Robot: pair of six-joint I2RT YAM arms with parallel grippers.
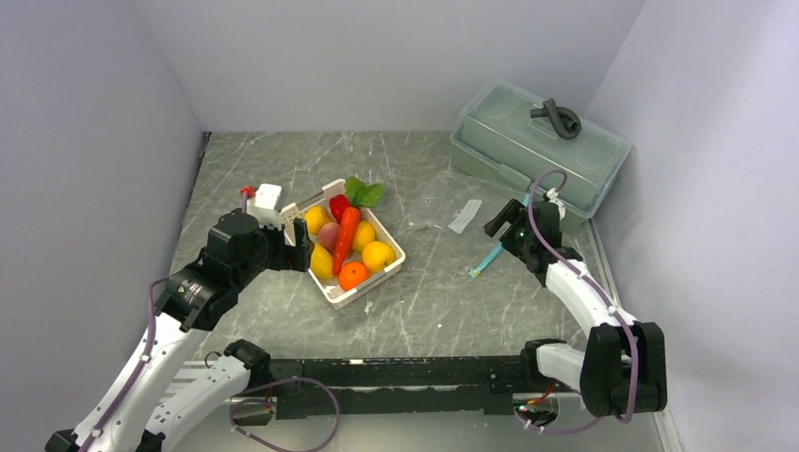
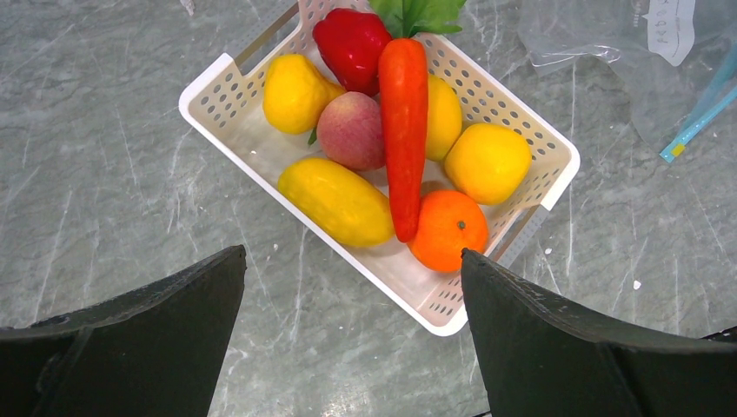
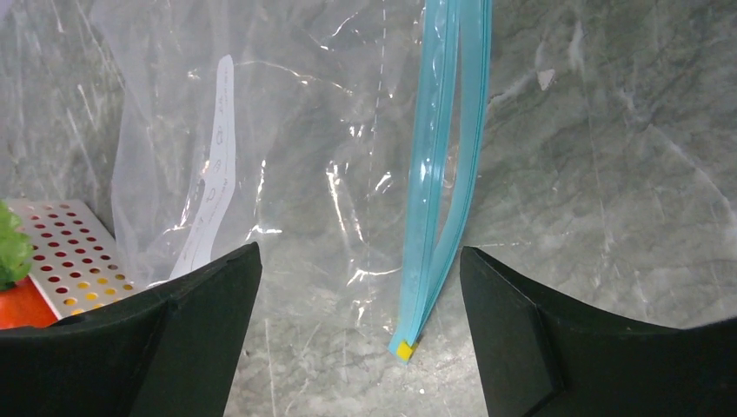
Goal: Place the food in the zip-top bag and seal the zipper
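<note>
A white perforated basket (image 1: 335, 298) (image 2: 217, 108) holds several foods: a carrot (image 2: 403, 139), peach (image 2: 348, 132), orange (image 2: 448, 232), red pepper (image 2: 348, 43) and yellow fruits. Right of it lies a clear zip bag (image 3: 322, 174) with a blue zipper (image 3: 430, 174) and white label (image 1: 465, 216), flat on the counter. My left gripper (image 1: 294, 247) is open above the basket's left side, nothing between its fingers. My right gripper (image 1: 499, 229) hovers open over the zipper end of the bag, holding nothing.
A green lidded container (image 1: 509, 122) with a dark coiled item (image 1: 565, 122) on it stands at the back right. Walls enclose the counter on three sides. Bare counter (image 1: 443, 311) lies in front of the bag and at the left.
</note>
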